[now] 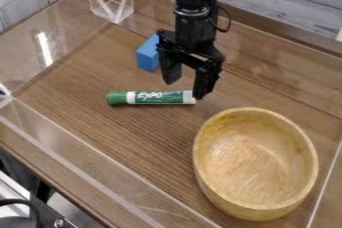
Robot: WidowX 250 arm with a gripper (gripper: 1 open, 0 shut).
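Observation:
The black gripper [190,70] hangs from the top centre, its fingers open over the wooden table [80,142]. Just below and left of it lies a green and white EXPO marker [151,98]. A blue block [150,50] rests behind, partly beside the arm at its upper left.
A large pale yellow bowl [254,162] takes up the lower right. A clear V-shaped plastic piece [115,4] stands at the back left near the table's edge. The left and front middle of the table are clear.

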